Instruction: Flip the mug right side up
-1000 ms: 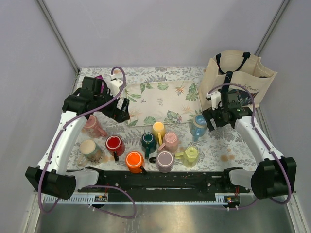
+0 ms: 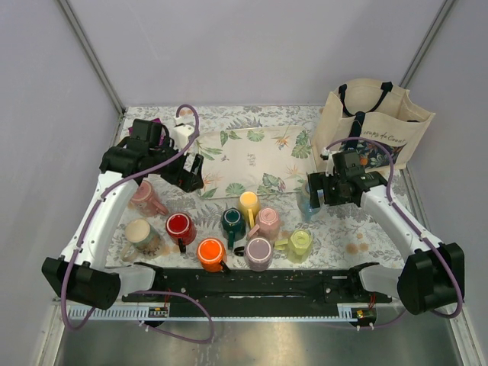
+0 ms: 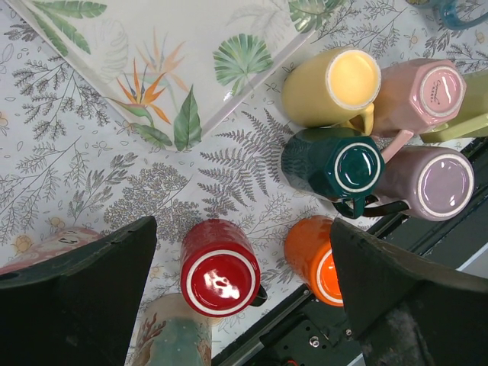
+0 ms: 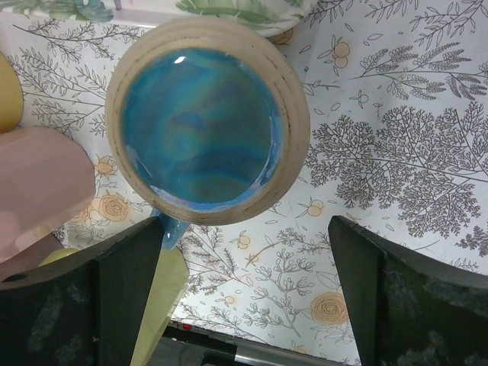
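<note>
A blue mug (image 2: pixel 306 202) stands upside down right of the other mugs, its pale-rimmed base filling the upper middle of the right wrist view (image 4: pixel 200 130), its handle toward the front. My right gripper (image 2: pixel 326 191) is open over it, partly hiding it from above, both fingers low in the wrist view with nothing seen gripped. My left gripper (image 2: pixel 191 171) stands open above the left side of the table, over a red mug (image 3: pixel 221 278).
More upturned mugs, among them yellow (image 2: pixel 248 204), green (image 2: pixel 232 225), orange (image 2: pixel 210 252) and lime (image 2: pixel 300 244), crowd the front. A leaf-patterned tray (image 2: pixel 252 160) lies behind; a canvas bag (image 2: pixel 404 130) stands at the back right.
My right gripper has moved slightly toward the front and left, over the blue mug, which it now covers more. The left arm looks unchanged.
</note>
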